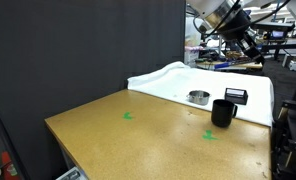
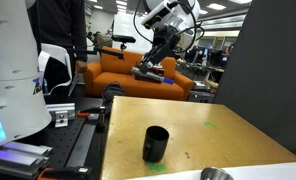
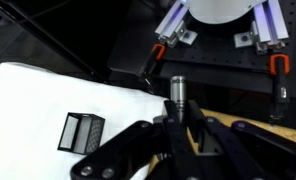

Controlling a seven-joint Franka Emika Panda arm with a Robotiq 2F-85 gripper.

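Note:
My gripper [image 2: 151, 74] is raised well above the table, shut on a slim marker. In the wrist view the marker [image 3: 178, 92] shows nearly end-on as a narrow silvery cylinder held at the fingers. A bit of the blue marker [image 2: 169, 80] seems to show beside the gripper in exterior view 2. At the upper right of exterior view 1, the marker cannot be made out at the gripper [image 1: 256, 58]. A black mug [image 1: 223, 113] stands upright on the table, apart from the gripper; exterior view 2 shows the mug [image 2: 155, 144] in front.
Behind the mug are a metal bowl [image 1: 199, 99] and a black mesh box [image 1: 236, 96] on a white sheet [image 1: 168, 82]. Left of them the wooden table [image 1: 118, 125] is bare apart from small green marks. The robot's base [image 3: 218, 65] lies below the arm.

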